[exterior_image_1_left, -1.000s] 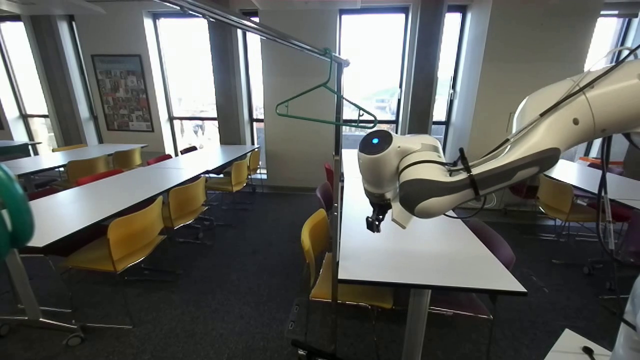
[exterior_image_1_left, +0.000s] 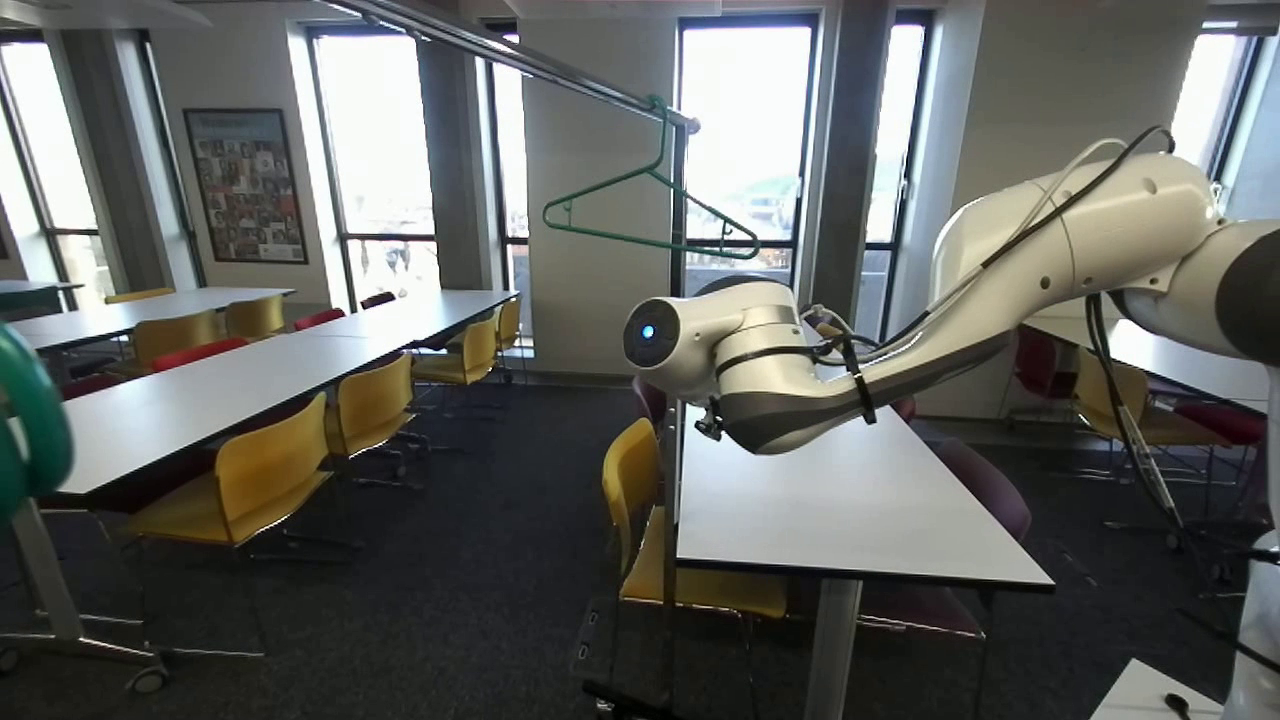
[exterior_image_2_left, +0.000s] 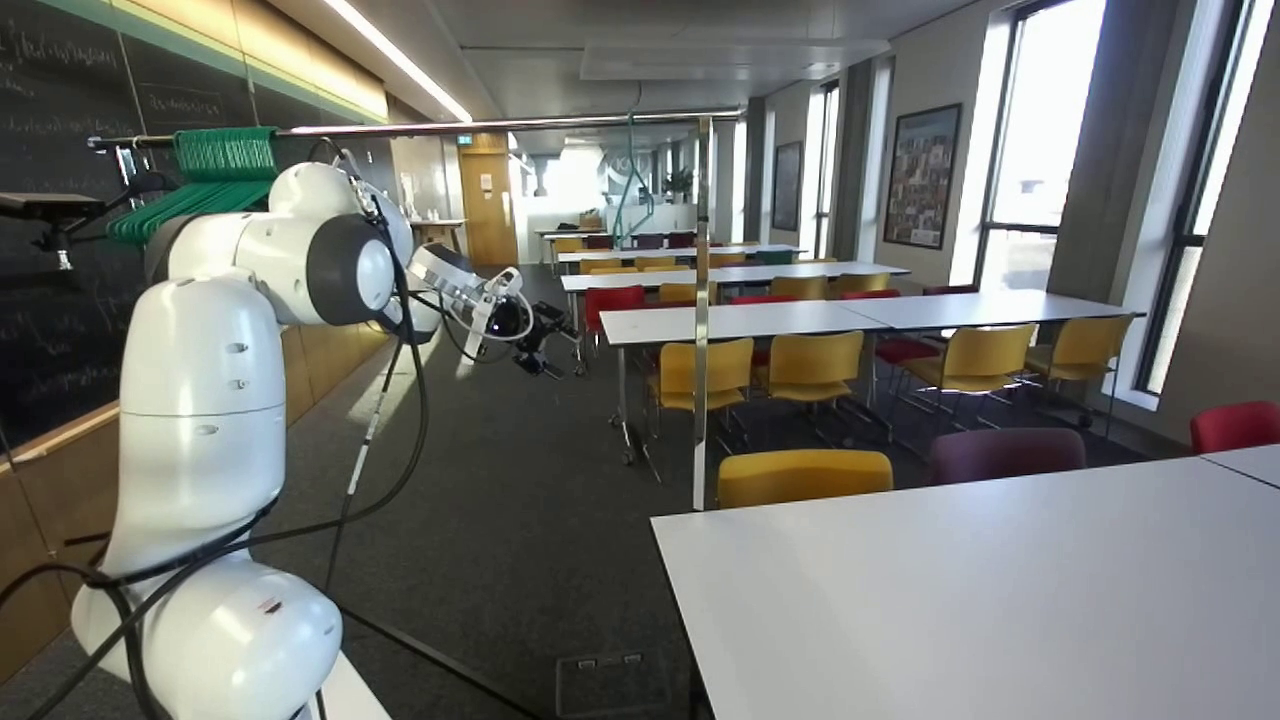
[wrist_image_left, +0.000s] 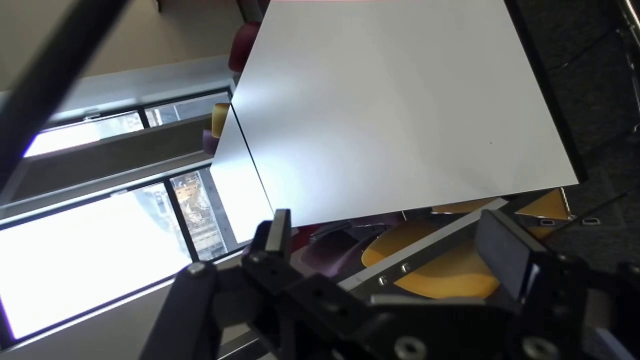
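Note:
A green hanger (exterior_image_1_left: 609, 236) hangs alone near the end of the metal rail (exterior_image_1_left: 564, 82) in exterior view 1. More green hangers (exterior_image_2_left: 224, 156) are bunched at the rail's other end in exterior view 2. My gripper is open in the wrist view, its two black fingers wide apart and nothing held between them. In exterior view 1 the wrist mostly hides it, and the arm's end is below and to the right of the hanger in the picture. How far apart they are in depth, I cannot tell. The wrist view does not show the hanger.
The rack's upright post (exterior_image_2_left: 702, 360) stands close to a white table (exterior_image_1_left: 828, 504). A yellow chair (exterior_image_1_left: 632, 486) is behind that post in exterior view 1. Loose cables (exterior_image_2_left: 402, 444) hang from the arm. Open floor (exterior_image_1_left: 480, 564) lies left of the post.
In exterior view 1 the arm's end has moved left, and the wrist has turned so that the gripper, earlier pointing down in plain sight, is mostly hidden. The hanger has swung very slightly.

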